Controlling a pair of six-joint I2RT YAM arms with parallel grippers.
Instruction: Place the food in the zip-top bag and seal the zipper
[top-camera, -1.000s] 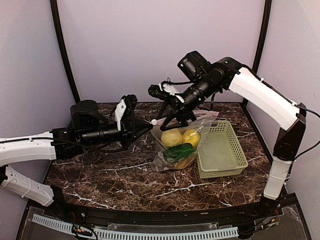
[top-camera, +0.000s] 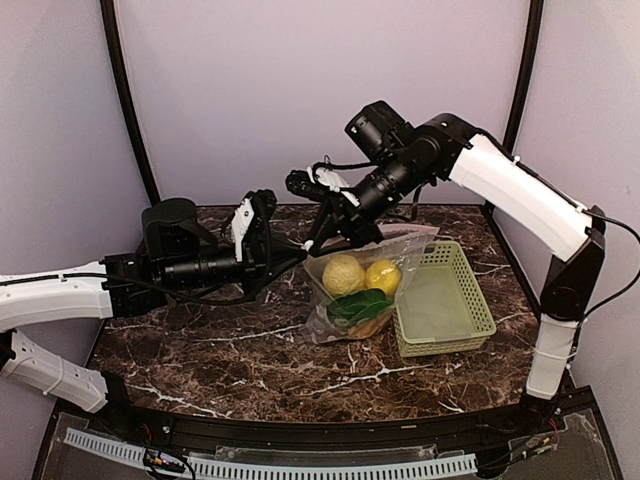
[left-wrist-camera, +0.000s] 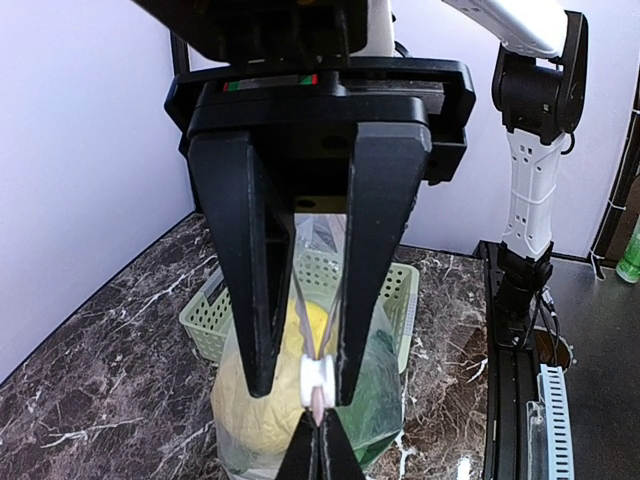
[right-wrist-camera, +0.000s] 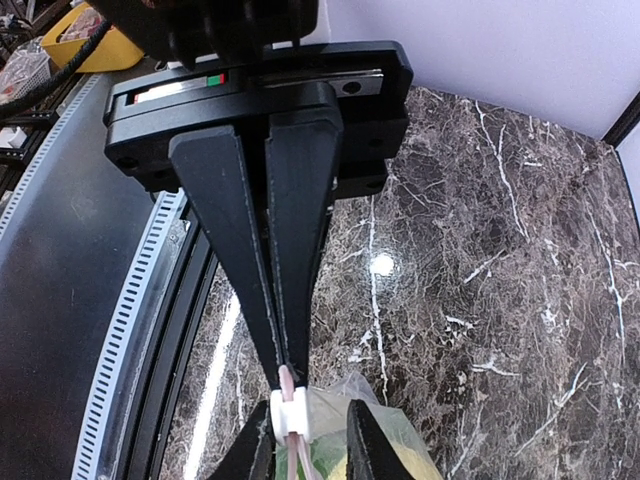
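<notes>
The clear zip top bag (top-camera: 318, 322) stands upright on the table, holding a round pale yellow food (top-camera: 342, 274), a yellow lemon-like food (top-camera: 382, 276) and a dark green one (top-camera: 358, 306). At a top corner, my left gripper is shut on the end of the pink zip strip. The white slider (left-wrist-camera: 318, 381) sits on the strip right beside those fingertips. My right gripper is part open, with its fingers on either side of the slider; in the left wrist view one finger (left-wrist-camera: 352, 330) is close to it. Whether they touch is unclear.
A pale green basket (top-camera: 472, 284), empty, stands just right of the bag. The marble table (top-camera: 250, 360) is clear in front and to the left. Both arms meet closely above the bag's left corner.
My right gripper has moved left along the bag's top toward the slider and my left gripper. The left arm, bag and basket have hardly moved.
</notes>
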